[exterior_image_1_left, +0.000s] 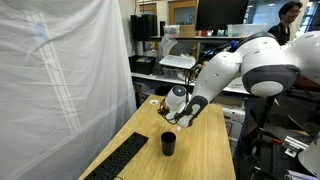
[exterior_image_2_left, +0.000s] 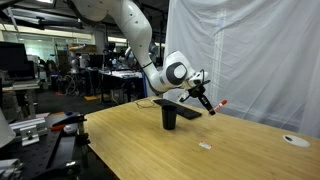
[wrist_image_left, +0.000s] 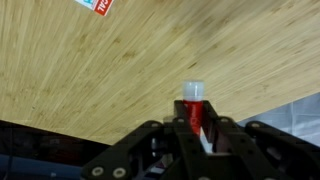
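My gripper is shut on a slim red marker-like object (wrist_image_left: 193, 108) with a pale grey-white end. Exterior view 2 shows the red object (exterior_image_2_left: 219, 106) sticking out slantwise from the gripper (exterior_image_2_left: 208, 101), above the wooden table (exterior_image_2_left: 240, 130). A black cup (exterior_image_2_left: 169, 118) stands upright on the tabletop, apart from the gripper. In exterior view 1 the same cup (exterior_image_1_left: 168, 144) is nearer the camera than the gripper (exterior_image_1_left: 166, 117); the held object is too small there to make out clearly.
A black keyboard (exterior_image_1_left: 118, 158) lies along the left table edge. A small white piece (exterior_image_2_left: 205, 146) and a pale round patch (exterior_image_2_left: 291, 140) rest on bare wood. Part of a printed label (wrist_image_left: 98, 4) shows at the wrist view's top. Much of the tabletop is clear.
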